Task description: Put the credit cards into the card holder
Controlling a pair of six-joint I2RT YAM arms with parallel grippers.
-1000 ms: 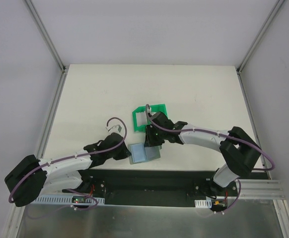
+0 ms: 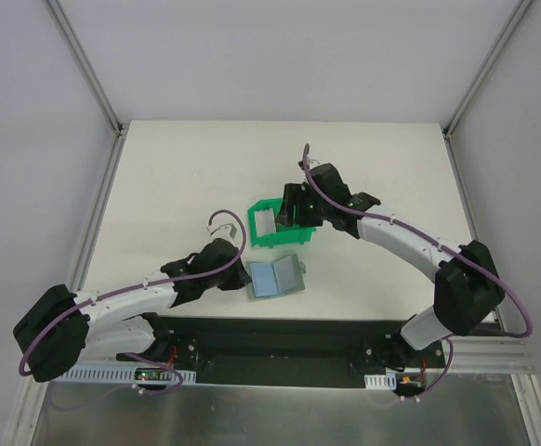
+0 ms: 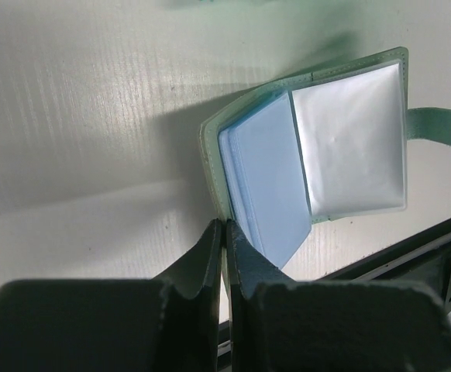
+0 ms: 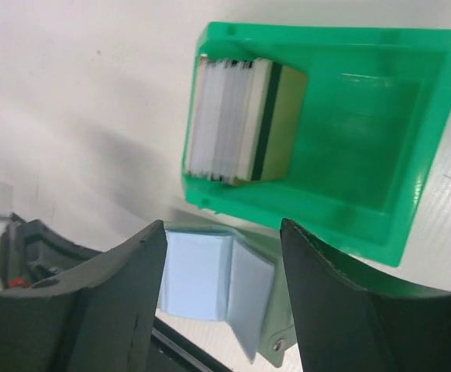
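The card holder (image 2: 275,277) lies spread at the front middle of the table, its blue sleeves and clear sleeves (image 3: 353,139) showing. My left gripper is shut on its left edge, the thin green cover running in between the fingertips. A stack of white cards (image 4: 225,120) stands at the left end of the green tray (image 4: 365,40). Over that tray, my right gripper (image 2: 291,216) hangs with its fingers (image 4: 136,260) apart and nothing between them. Whether a card sits inside the sleeves, I cannot tell.
A strap with a snap (image 3: 442,128) sticks out from the holder's side. The tray's right part is empty in the right wrist view, and the white table (image 2: 382,158) is clear around it. A dark rail (image 2: 270,327) runs along the front edge.
My right gripper has moved from over the holder up and back to the tray. The left gripper and the holder have shifted slightly to the right.
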